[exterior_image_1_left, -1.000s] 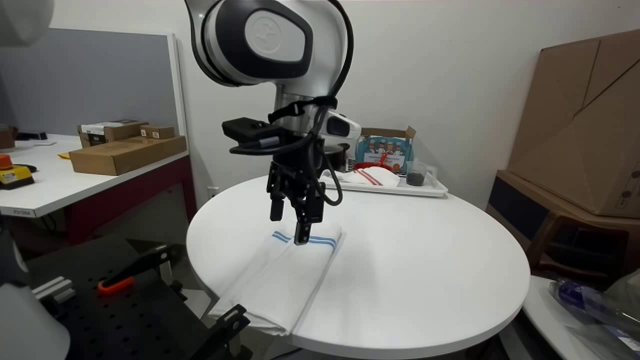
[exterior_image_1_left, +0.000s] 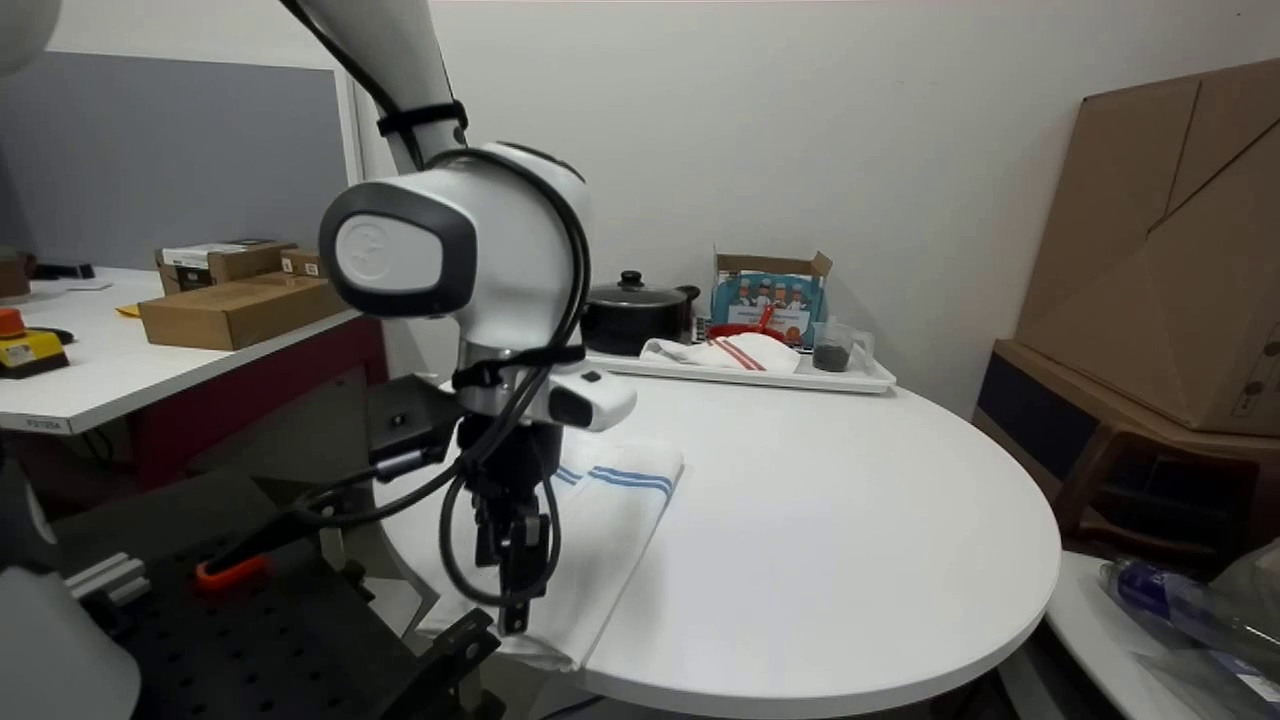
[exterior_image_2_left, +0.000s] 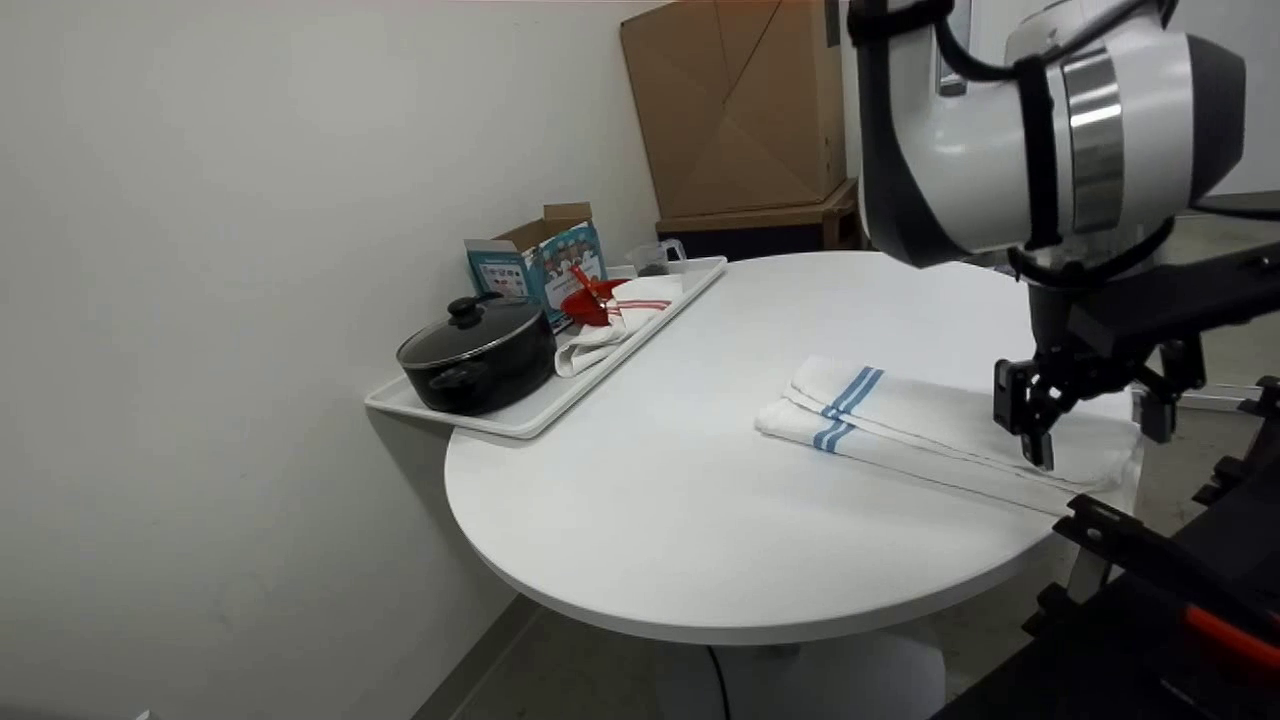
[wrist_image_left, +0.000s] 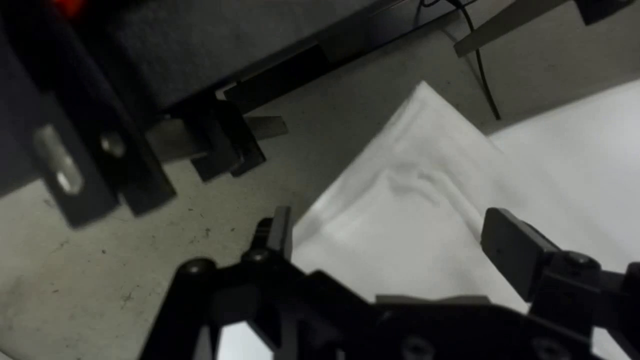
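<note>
A folded white towel (exterior_image_1_left: 600, 528) with blue stripes lies on the round white table (exterior_image_1_left: 840, 516), and its near end reaches the table edge. In exterior view 2 the towel's striped end (exterior_image_2_left: 846, 408) points toward the table's middle. My gripper is open over the unstriped end, fingers spread wide and nothing gripped. In the wrist view a towel corner (wrist_image_left: 423, 138) juts out past the table edge between the fingers, with one finger (wrist_image_left: 504, 246) over the cloth and the other beside it, above the floor. Exterior view 1 has the gripper (exterior_image_1_left: 510, 576) partly behind its cables.
At the back, a white tray (exterior_image_2_left: 546, 414) carries a black lidded pot (exterior_image_2_left: 474, 354), a red-striped cloth (exterior_image_2_left: 636, 310), a red pan, a box and a clear cup. A black perforated platform (exterior_image_1_left: 264, 612) with clamps stands close to the towel end. The table's right side is clear.
From above the towel's striped end, my arm has come down and toward the near end at the table edge. The gripper is lower now. The towel looks unmoved.
</note>
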